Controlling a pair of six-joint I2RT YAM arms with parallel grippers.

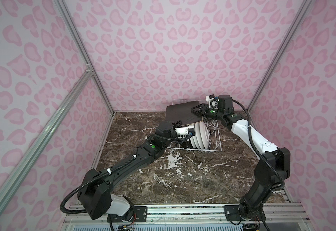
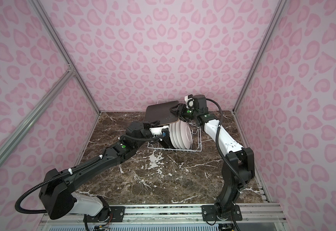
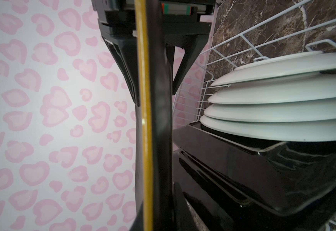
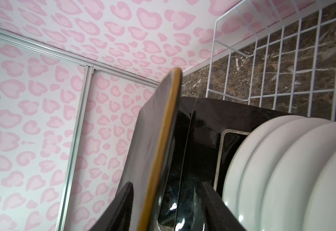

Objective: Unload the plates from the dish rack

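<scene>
A dark square plate with a yellow-brown edge (image 1: 181, 109) is raised over the dish rack, tilted, with my left gripper (image 1: 177, 124) shut on its near edge. My right gripper is at the plate's right edge, part open, with that edge between its fingers; whether it touches is unclear. Several white round plates (image 4: 291, 169) stand upright in the rack, beside more black square plates (image 3: 260, 173) below the raised one.
The white wire rack (image 1: 218, 148) stands at the back middle of the marble table (image 1: 198, 177). The table's front and left are clear. Walls enclose the back and sides.
</scene>
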